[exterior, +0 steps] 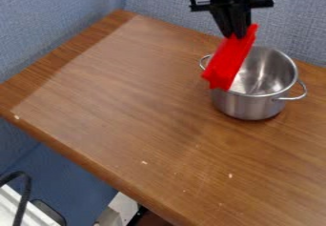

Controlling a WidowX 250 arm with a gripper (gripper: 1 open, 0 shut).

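A long red object (227,60) is held at its upper end by my black gripper (235,28), which is shut on it at the top of the view. The object hangs tilted, its lower end over the left rim of a steel pot (265,98) with two side handles. Whether it touches the rim I cannot tell. It hides part of the pot's left side and interior.
The wooden table (128,111) is bare to the left of and in front of the pot. Its left edge runs diagonally beside a blue-grey padded wall. A white item with a black cable (19,203) lies beyond the edge at lower left.
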